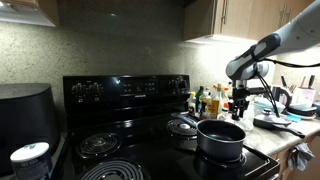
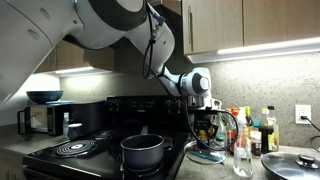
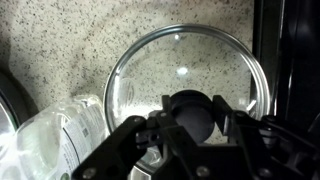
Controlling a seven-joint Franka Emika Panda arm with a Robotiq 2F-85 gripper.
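Note:
Seen from above in the wrist view, a clear glass lid with a metal rim has a round black knob at its centre. My gripper is shut on that knob, one finger at either side. In exterior view 2, the gripper points down over the counter right of the stove, its tips small and dark there. How far the lid is off the counter I cannot tell. A black pot stands uncovered on the stove's front right burner.
Bottles crowd the counter beside the gripper, and a clear bottle stands close to the lid's left edge. A dark pan lies farther right. The stove's left burners are bare.

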